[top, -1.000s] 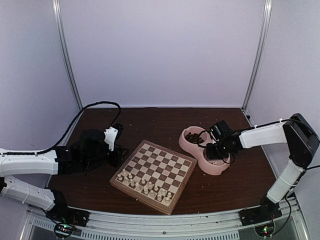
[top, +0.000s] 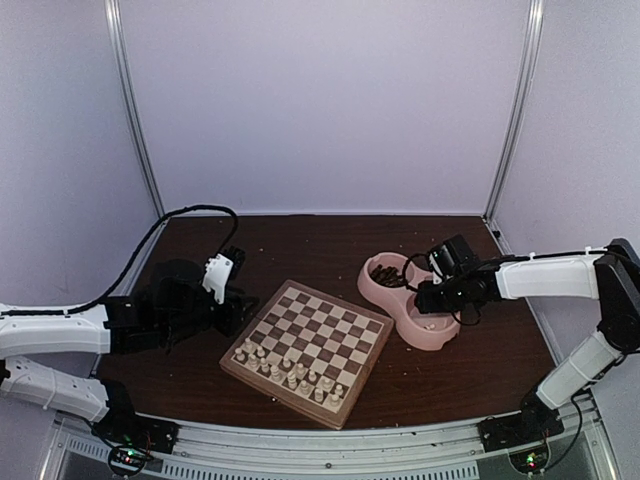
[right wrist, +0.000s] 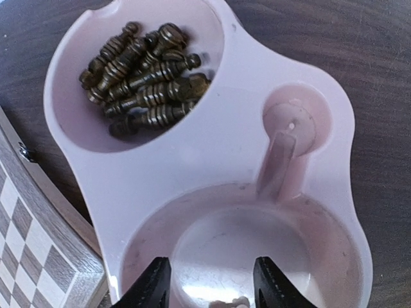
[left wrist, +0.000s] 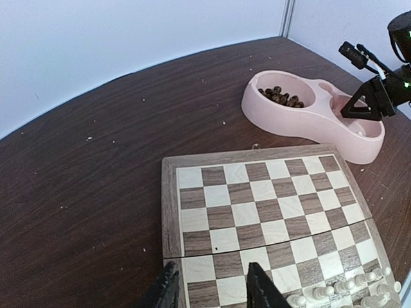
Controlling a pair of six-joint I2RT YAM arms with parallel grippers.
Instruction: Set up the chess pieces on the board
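The wooden chessboard point(top: 318, 328) lies in the middle of the table, with several white pieces point(top: 292, 380) standing along its near side. The far part of the board is bare. At the board's left, my left gripper is open and empty. My right gripper stands open over the front bowl of the pink tray point(right wrist: 250, 167). A pale piece point(right wrist: 239, 302) shows at the bottom edge of the right wrist view, between the fingers' lines but not gripped as far as shows. Dark pieces point(right wrist: 154, 83) lie heaped in the tray's other bowl.
The pink tray stands close to the board's right side; a small round recess point(right wrist: 297, 117) sits between its bowls. A small metal clasp point(right wrist: 27, 153) sticks out from the board's edge. Dark table point(left wrist: 90, 179) is clear behind and left of the board.
My right arm has shifted a little to the right over the tray's front bowl. The left arm has barely moved, and the pieces on the board stand as before.
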